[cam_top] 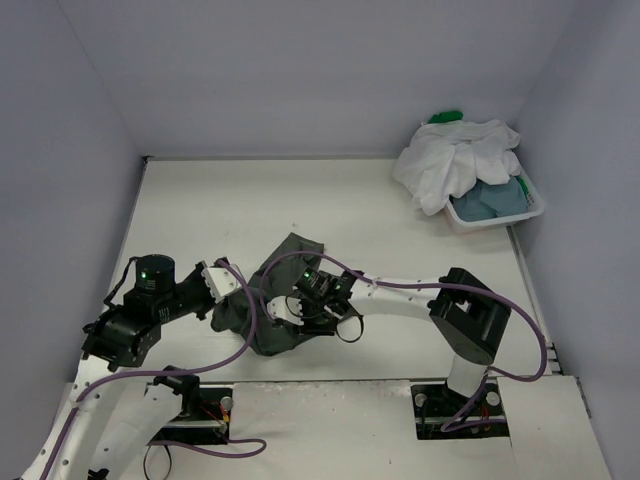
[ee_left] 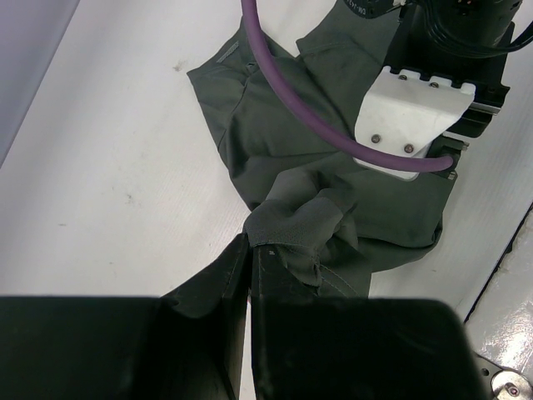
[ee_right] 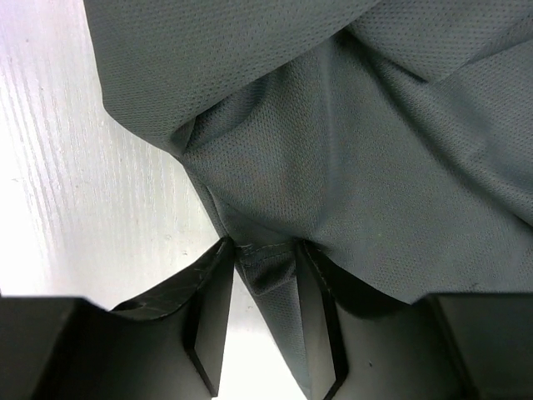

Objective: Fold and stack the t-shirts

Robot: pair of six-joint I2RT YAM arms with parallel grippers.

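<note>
A dark grey-green t-shirt [cam_top: 292,250] lies rumpled on the white table, partly hidden under both arms. My left gripper is shut at a bunched fold of it on the left side; whether cloth is pinched between the tips is unclear. My right gripper is open, its fingertips resting on the shirt near its edge, either side of a small creased fold of fabric.
A white bin [cam_top: 532,205] at the back right holds white cloth [cam_top: 450,160] and blue-grey cloth [cam_top: 490,200]. The back of the table [cam_top: 220,200] and its right part are otherwise clear, bordered by grey walls.
</note>
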